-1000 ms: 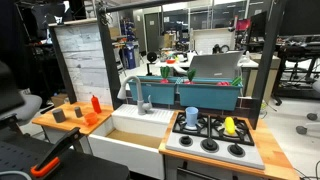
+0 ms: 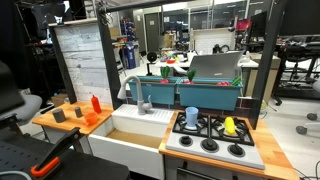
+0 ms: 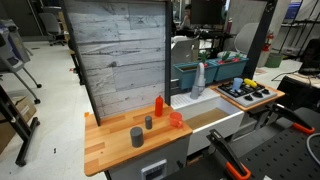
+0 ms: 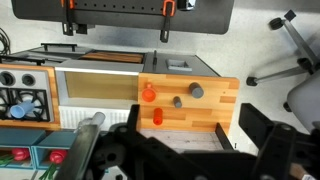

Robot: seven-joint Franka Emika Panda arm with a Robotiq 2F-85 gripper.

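Observation:
My gripper is open high above the counter in the wrist view, its dark fingers well apart and nothing between them. Below it on the wooden counter (image 3: 104, 145) stand a red bottle (image 3: 159, 105), an orange cup (image 3: 176, 119), a wide grey cylinder (image 3: 137, 137) and a smaller grey one (image 3: 149, 122). A blue cup (image 2: 191, 116) and a yellow object (image 2: 230, 126) rest on the stove (image 2: 205, 147) at the right of the sink basin (image 2: 135, 140). None of them is touched by the gripper.
Behind the sink rises a grey faucet (image 2: 140, 92). Blue-green planter boxes (image 2: 208, 95) line the back, and a white plank wall (image 3: 125, 75) stands behind the left counter. Bare wood (image 2: 278, 150) shows right of the stove.

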